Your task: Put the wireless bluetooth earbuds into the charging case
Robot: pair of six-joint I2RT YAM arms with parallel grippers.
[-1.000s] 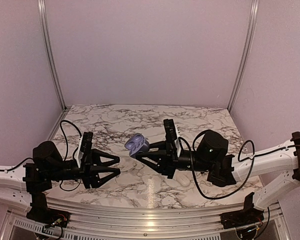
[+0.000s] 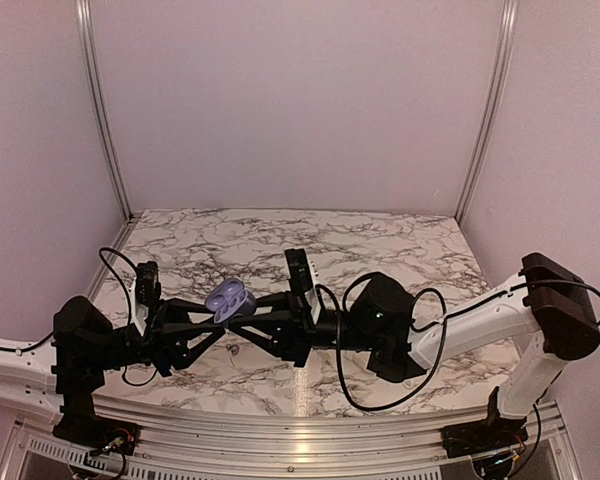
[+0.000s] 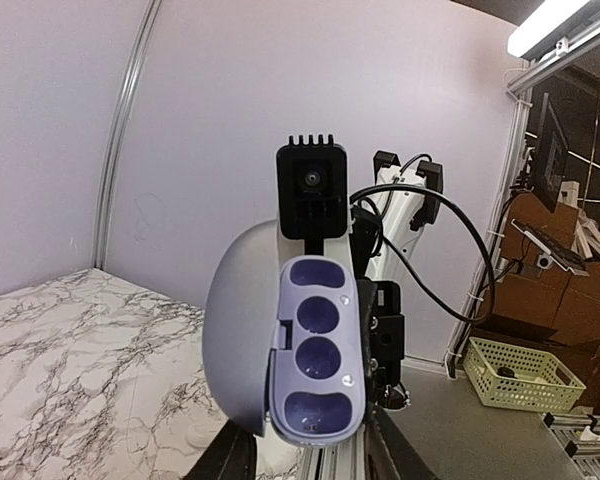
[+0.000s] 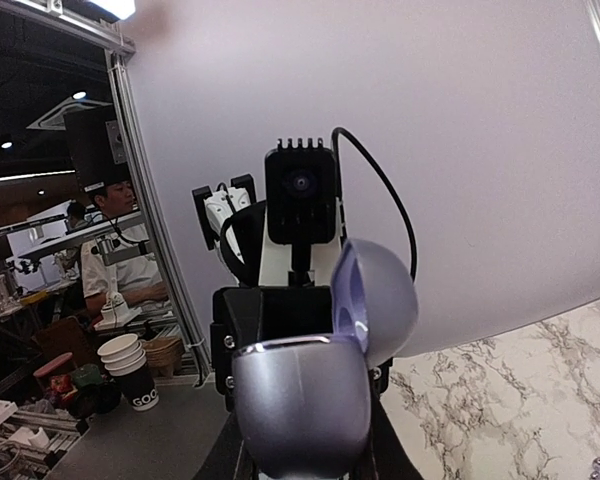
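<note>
Between the two grippers hangs the lilac charging case [image 2: 230,298], lid open, its wells facing the left wrist camera. In the left wrist view the inner tray of the case [image 3: 317,360] fills the centre; in the right wrist view its rounded outside [image 4: 300,400] does. My left gripper [image 2: 206,325] and my right gripper [image 2: 245,320] both have their fingertips at the case, from opposite sides. Whether each is gripping it is hard to tell. A small earbud [image 2: 233,349] lies on the marble table below.
The marble table [image 2: 380,240] is clear behind the arms. Walls enclose it at back and sides. Outside, a basket [image 3: 520,375] and stacked cups [image 4: 130,375] stand beyond the frame's edge.
My right gripper has moved left with the case, and my left gripper has come up and a little to the left.
</note>
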